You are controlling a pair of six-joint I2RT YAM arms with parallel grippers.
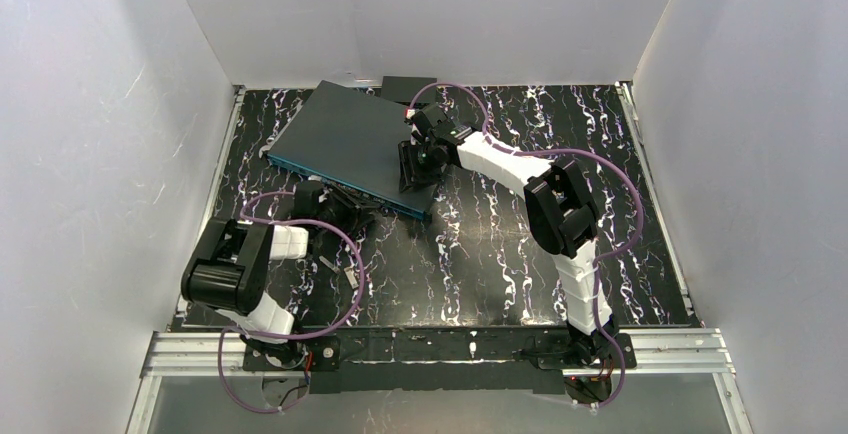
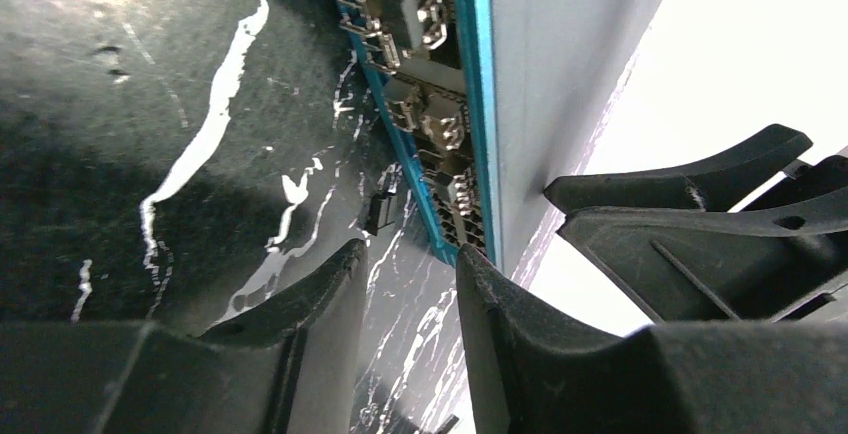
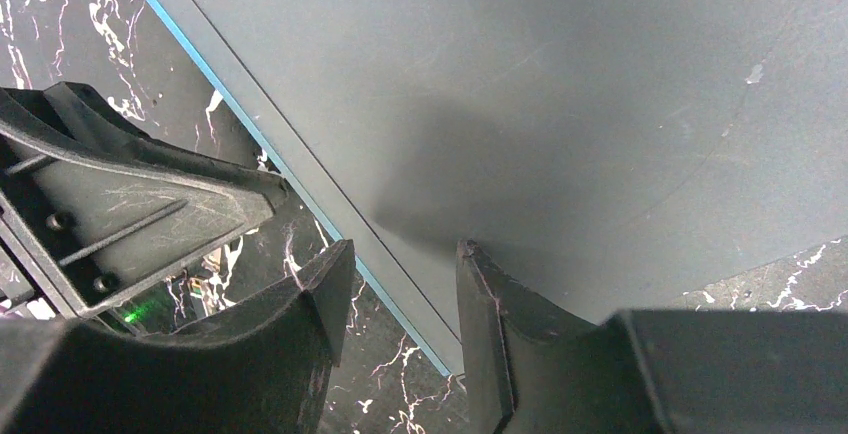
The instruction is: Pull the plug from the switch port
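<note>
The switch [image 1: 345,139] lies slanted at the table's back left, its dark lid up and its blue-edged port face toward the front left. Along that face, in the left wrist view, sit grey block-shaped pieces [image 2: 402,20] with metal loops; which one is the plug I cannot tell. My left gripper is open before the port face's end, nothing between its fingers. My right gripper is over the lid near the switch's right end. Its fingertips show a gap with the lid, its blue edge and the marble table visible through it.
A small dark piece [image 2: 380,211] lies loose on the marble table near the ports. Small loose pieces [image 1: 352,277] lie in front of my left gripper. A dark flat panel [image 1: 408,85] is behind the switch. The table's right side is mostly clear.
</note>
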